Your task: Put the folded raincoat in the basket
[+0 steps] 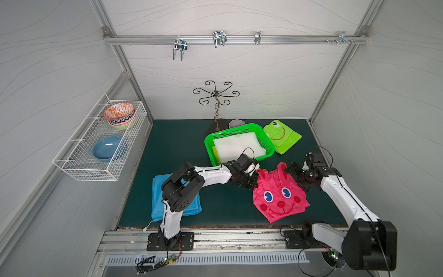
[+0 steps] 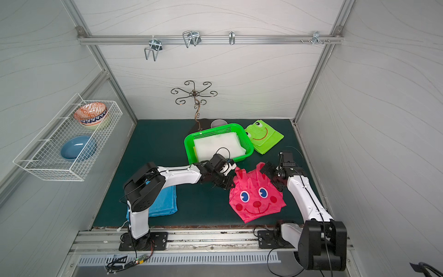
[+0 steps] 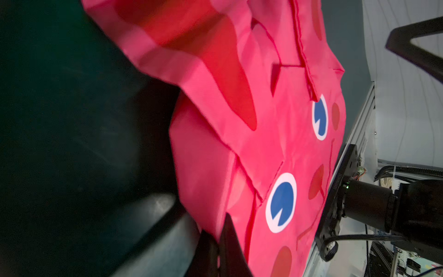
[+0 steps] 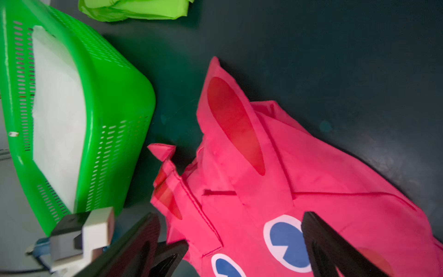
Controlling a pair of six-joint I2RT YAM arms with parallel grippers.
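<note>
The pink folded raincoat (image 1: 281, 198) with a bear face lies on the dark mat at the front right. My left gripper is shut on the coat's left edge, the fabric meeting its fingertips. My right gripper hangs open above the coat's upper right, over an eye and ear. The green basket (image 1: 265, 138) stands just behind the coat, holding a white folded item (image 2: 219, 145).
A blue folded cloth (image 1: 161, 194) lies front left, under my left arm. A green frog-faced cloth (image 1: 283, 136) is beside the basket. A metal stand (image 1: 217, 106) stands behind. A wire rack (image 1: 83, 164) with bowls hangs on the left wall.
</note>
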